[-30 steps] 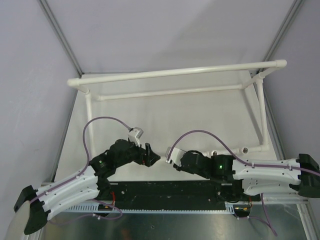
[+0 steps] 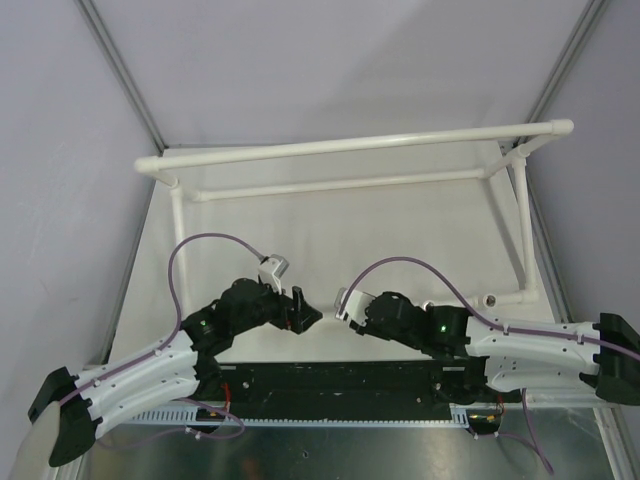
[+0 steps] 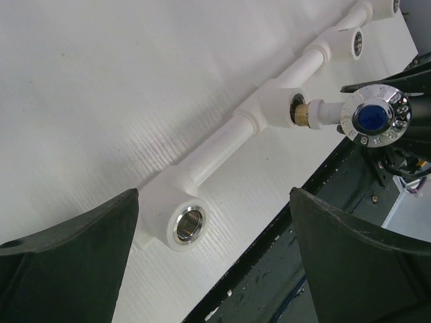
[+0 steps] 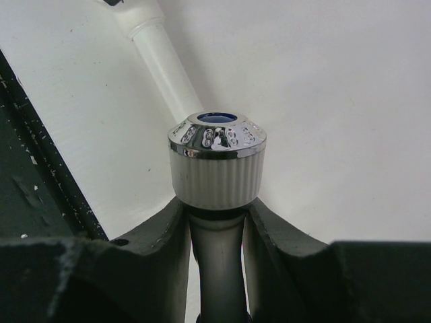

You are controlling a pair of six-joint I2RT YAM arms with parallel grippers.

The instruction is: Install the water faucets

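My left gripper (image 2: 305,312) stands open; in the left wrist view an empty threaded socket (image 3: 190,223) of the white pipe lies between its fingers, farther along the board. A faucet with a blue-capped chrome and white knob (image 4: 217,168) is upright between the fingers of my right gripper (image 2: 355,310). The left wrist view shows that faucet's brass thread (image 3: 302,115) at the mouth of a middle socket (image 3: 276,108); whether it is engaged cannot be told. The right fingers are close around the dark body below the knob; whether they grip it is unclear.
The white pipe frame (image 2: 353,140) spans the pale board (image 2: 350,230). More sockets (image 3: 347,44) sit farther along the pipe. A dark strip (image 2: 330,385) runs along the front edge, below both arms.
The right arm and gripper have shifted slightly right in the top view. The left arm has barely moved.
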